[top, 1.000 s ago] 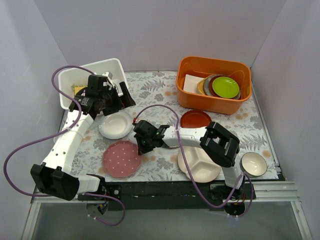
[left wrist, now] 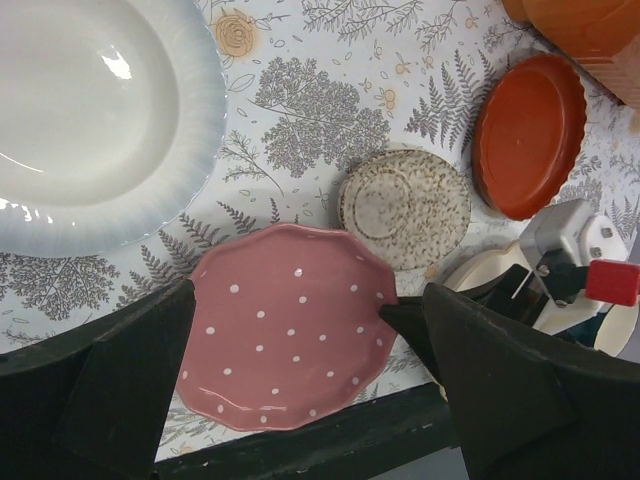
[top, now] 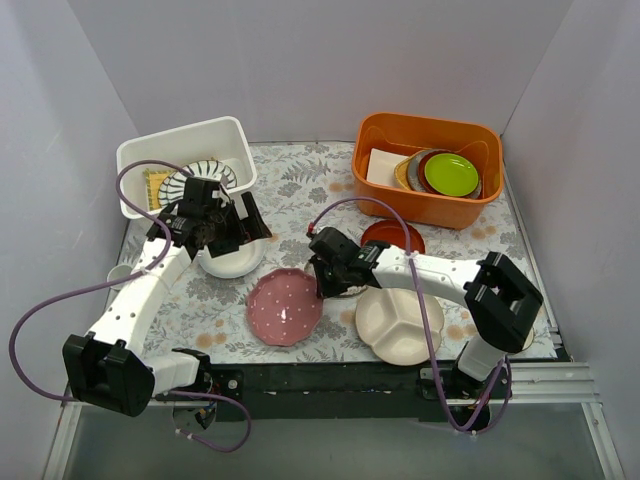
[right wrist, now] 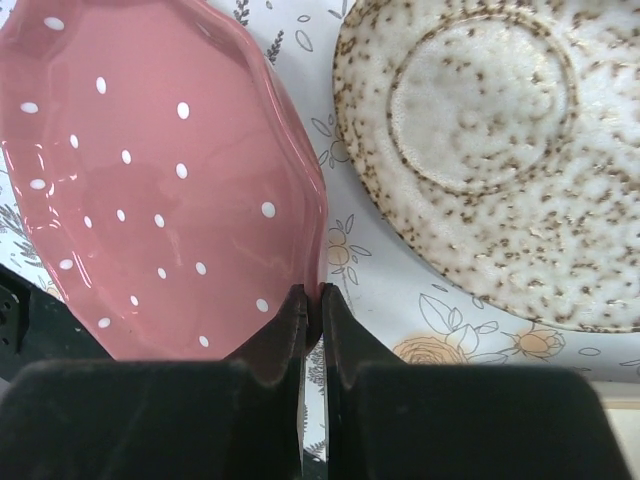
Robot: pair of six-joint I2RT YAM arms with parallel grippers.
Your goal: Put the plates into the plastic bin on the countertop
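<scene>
My right gripper is shut on the right rim of a pink plate with white dots, near the counter's front edge. Above and left of it, my left gripper stands open over a white plate, nothing between its fingers. A speckled plate lies partly under the right arm in the top view. Behind that arm rests a red-brown dish, and a cream divided plate sits in front of it. At the back stand an orange bin holding several plates and a white bin.
The white bin holds a striped plate and something yellow. A white cup is at the left edge. Patterned counter lies bare between the bins. Purple cables loop over both arms.
My right gripper has carried the pink plate to the right and slightly away from the front edge. The left gripper has shifted slightly forward, uncovering the striped plate.
</scene>
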